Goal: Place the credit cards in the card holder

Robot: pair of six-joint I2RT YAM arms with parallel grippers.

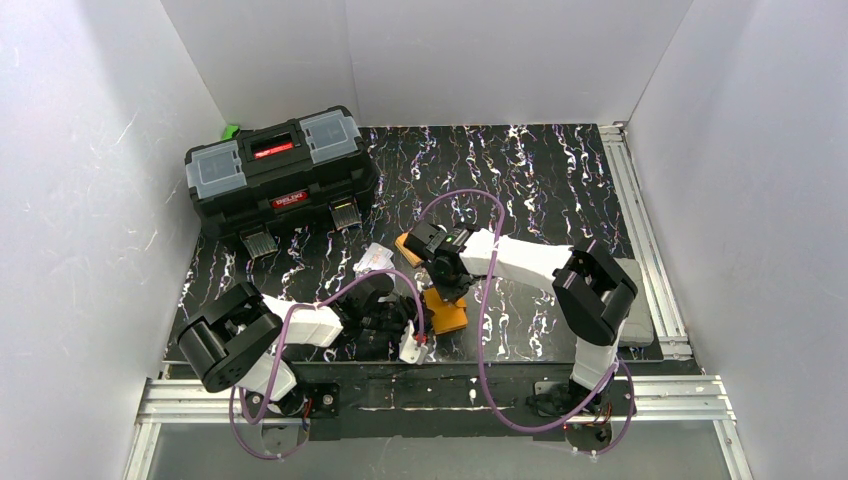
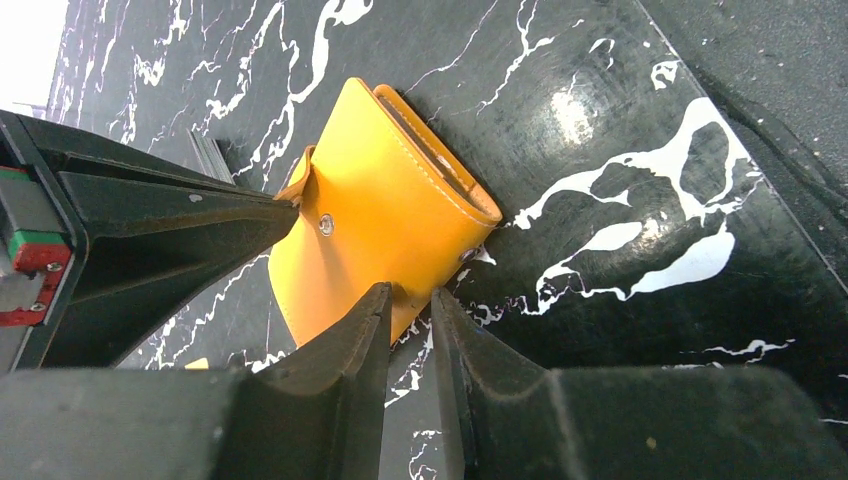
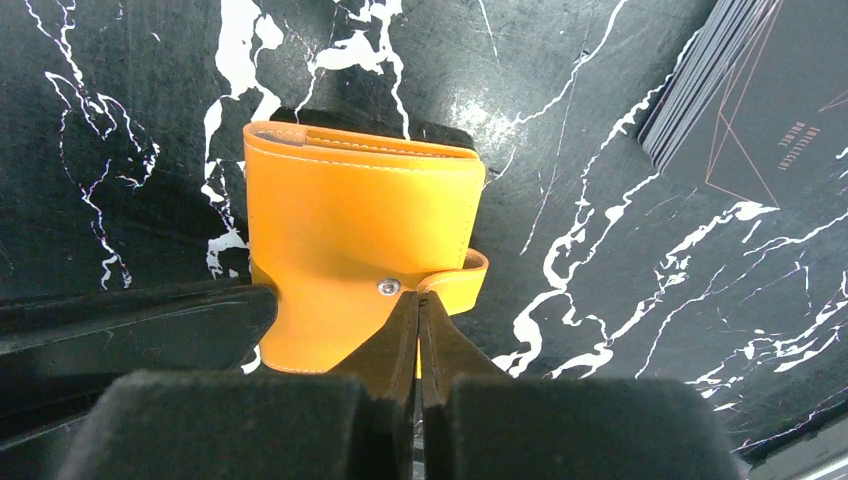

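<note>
The orange card holder (image 1: 449,318) stands folded on the dark marbled table, between both arms. In the left wrist view, my left gripper is shut on a lower edge of the holder (image 2: 365,220). From the opposite side, my right gripper is shut with its tips touching the end of the holder's small strap (image 3: 457,287), beside the metal snap (image 3: 389,287). Whether the strap's end lies between those tips cannot be told. A stack of grey cards (image 3: 775,105) lies apart from the holder in the right wrist view.
A black toolbox (image 1: 285,175) stands at the back left. White card-like pieces (image 1: 375,257) and another orange item (image 1: 408,248) lie behind the grippers. At the right edge is a grey flat object (image 1: 636,310). The table's back right is clear.
</note>
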